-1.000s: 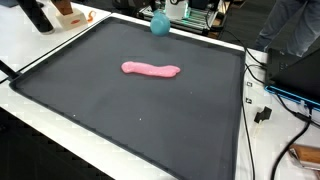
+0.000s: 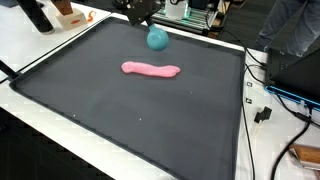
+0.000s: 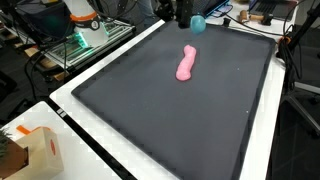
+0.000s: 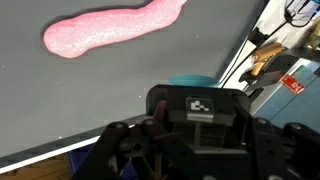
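A teal rounded object [image 2: 157, 38], perhaps a cup or a ball, is at the far part of the dark table, with my gripper [image 2: 147, 20] shut on it. In exterior view 2 the same teal object [image 3: 197, 24] shows beside the dark gripper [image 3: 186, 14] at the top. Only a teal sliver [image 4: 192, 80] shows past the fingers in the wrist view, so most of it is hidden. A pink elongated object [image 2: 150, 69], narrower in the middle, lies flat on the table, apart from the gripper and the teal object.
The dark table [image 2: 130, 115] is bare apart from the pink object, with wide free room toward the near side. Cables and tools [image 4: 268, 62] lie beyond the table edge in the wrist view. An orange-and-white item [image 2: 70, 14] stands off the far left corner.
The teal object and the gripper have moved from the far edge toward the pink object. The arm now shows more. The pink object has stayed put.
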